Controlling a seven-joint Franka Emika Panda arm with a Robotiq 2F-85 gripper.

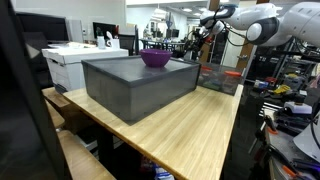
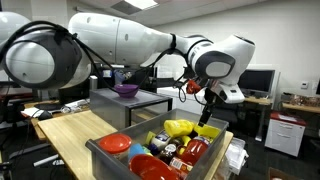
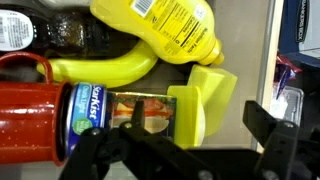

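Note:
My gripper stands open above a grey bin (image 2: 118, 170) full of mixed objects, with nothing held between its fingers. Below the fingers in the wrist view lie a yellow piece (image 3: 188, 115) and a pale yellow block (image 3: 213, 88). A yellow mustard bottle (image 3: 175, 28) rests farther up, beside a banana (image 3: 105, 68). Left of the fingers are a red mug (image 3: 28, 125) and a blue StarKist can (image 3: 86, 112), partly hidden by the left finger. A dark bottle (image 3: 80, 32) lies at the upper left.
The bin's side wall (image 3: 262, 65) runs just right of the block. A grey box (image 1: 125, 95) bears a purple bowl (image 1: 155, 58). Much of the wooden table (image 1: 185, 135) in front of that box is bare.

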